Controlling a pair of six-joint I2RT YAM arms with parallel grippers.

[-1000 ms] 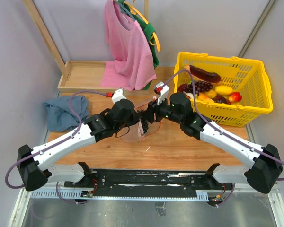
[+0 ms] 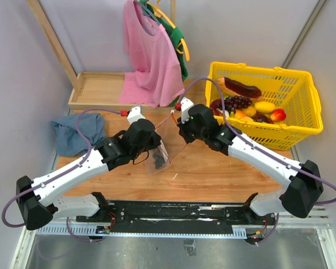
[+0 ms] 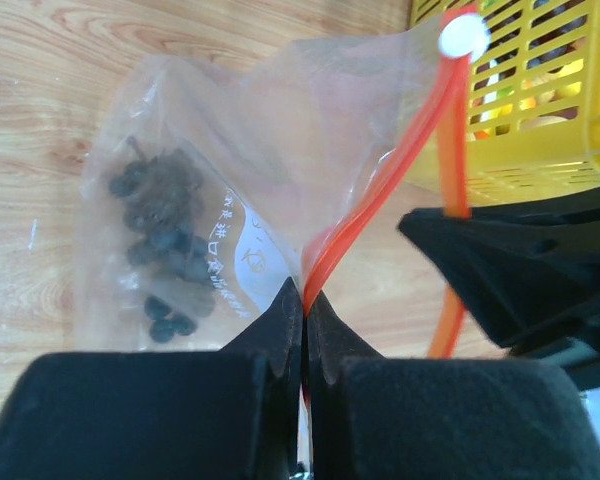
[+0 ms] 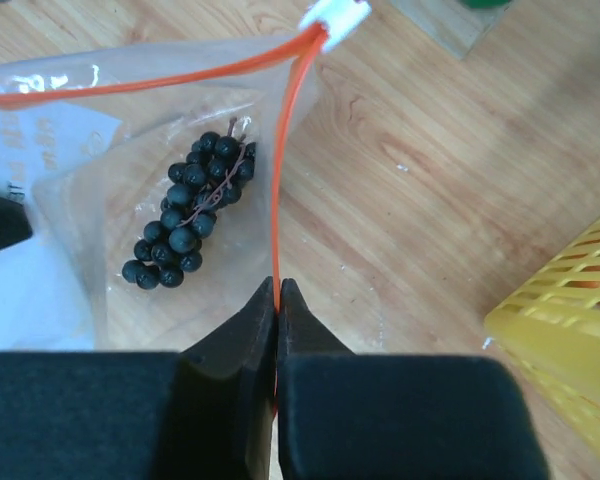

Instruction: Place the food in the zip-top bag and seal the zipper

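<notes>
The clear zip bag (image 3: pixel 250 130) hangs between both grippers, its orange zipper rim running up to a white slider (image 3: pixel 463 36). A bunch of dark grapes lies inside the bag, also seen through the plastic in the left wrist view. My left gripper is shut on one side of the bag's rim. My right gripper is shut on the other orange zipper edge. In the top view both grippers meet over the middle of the table, the bag partly hidden under them.
A yellow basket (image 2: pixel 291 126) of fruit and vegetables stands at the back right, close to my right arm. A blue cloth (image 2: pixel 78 134) lies at the left. A wooden rack with pink and green shirts (image 2: pixel 148 67) stands at the back. The front of the table is clear.
The grapes, visible between the grippers earlier, now sit lower left in the bag.
</notes>
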